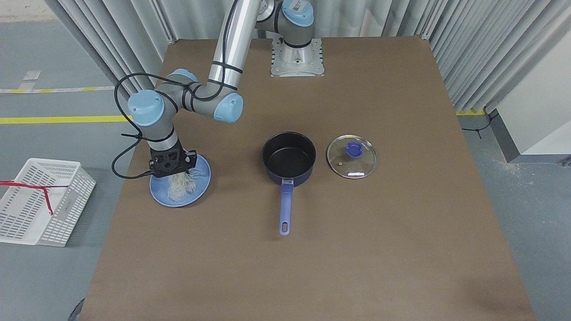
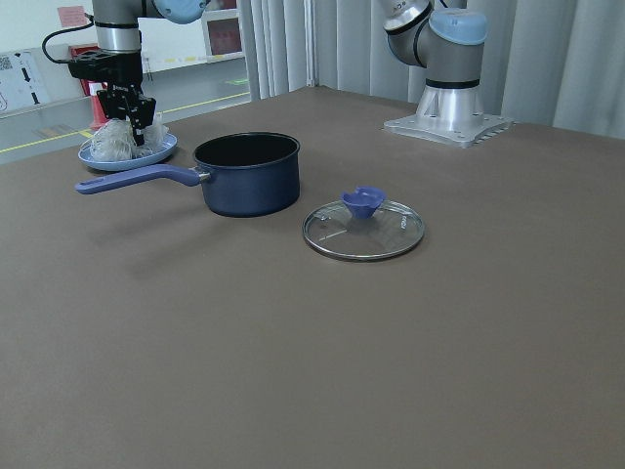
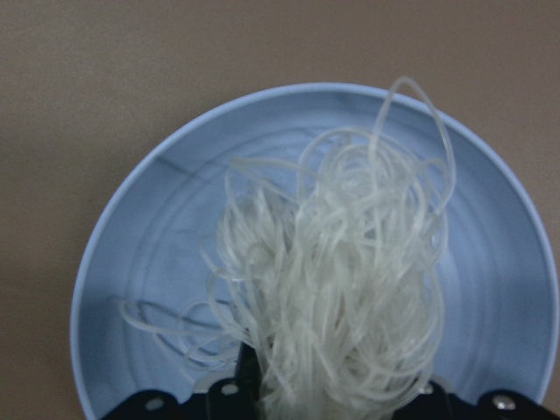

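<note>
A clump of white glassy noodles lies in a light blue plate at the table's left. My gripper is down at the noodles, its tips in or at the clump; in the wrist view the strands cover most of it, so its opening cannot be told. Right of the plate stands a dark blue saucepan with its handle toward the front. A glass lid with a blue knob lies to the pan's right.
A white crate sits on the floor left of the table. The arm's base is at the back. The table's front and right are clear.
</note>
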